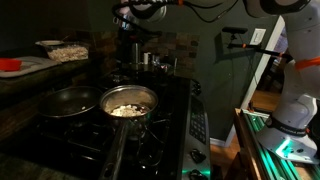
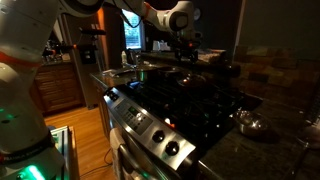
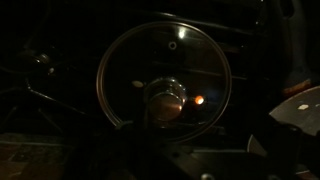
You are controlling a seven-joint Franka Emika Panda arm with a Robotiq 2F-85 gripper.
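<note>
A round glass lid [image 3: 120, 70] with a metallic rim and a central knob [image 3: 165, 103] lies below the camera in the dark wrist view. My gripper [image 1: 124, 48] hangs over the far part of the stove, pointing down; in exterior view 2 the gripper [image 2: 190, 50] is above the cooktop. It stands open, with no object visibly held, though its fingers are barely visible. Nearer the front, a pan [image 1: 130, 103] holds pale chopped food, its handle towards the camera. Beside it sits a dark, empty-looking pan [image 1: 70, 101].
A metal bowl [image 2: 250, 122] rests on the counter right of the stove. Along the back, a raised shelf [image 1: 45, 76] carries a tray with a red item and a container of pale food. Control knobs [image 2: 158, 136] line the stove front.
</note>
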